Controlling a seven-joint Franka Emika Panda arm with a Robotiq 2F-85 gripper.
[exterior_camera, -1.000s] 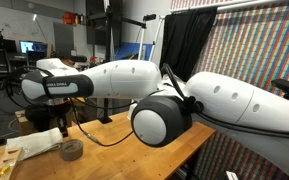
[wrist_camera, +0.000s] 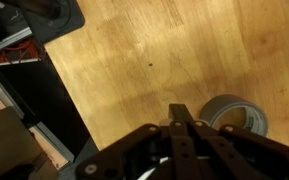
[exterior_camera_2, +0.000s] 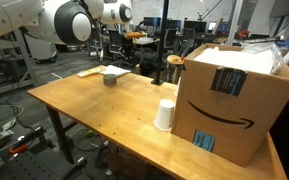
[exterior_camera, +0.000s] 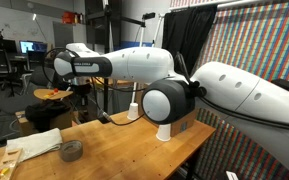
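Observation:
A grey roll of tape [exterior_camera: 71, 151] lies flat on the wooden table [exterior_camera: 134, 150], beside a folded white cloth [exterior_camera: 41, 142]. In the wrist view my gripper is shut, with nothing visible between its fingertips. The tape roll [wrist_camera: 216, 106] appears there just right of the fingers, apart from them in the picture. From exterior view 1, the gripper hangs above the table's far side, behind the roll; its tips are too small to make out. Exterior view 2 also has the roll [exterior_camera_2: 110, 79], near the far end of the table.
White cups [exterior_camera: 164, 132] stand towards the table's right side. A large cardboard box [exterior_camera_2: 222, 112] takes up the near right of exterior view 2, beside a white cup [exterior_camera_2: 164, 115]. Bare wood spans the middle of the table.
The arm's end has risen and shifted right in exterior view 1, away from above the cloth. The roll and cloth have stayed in place.

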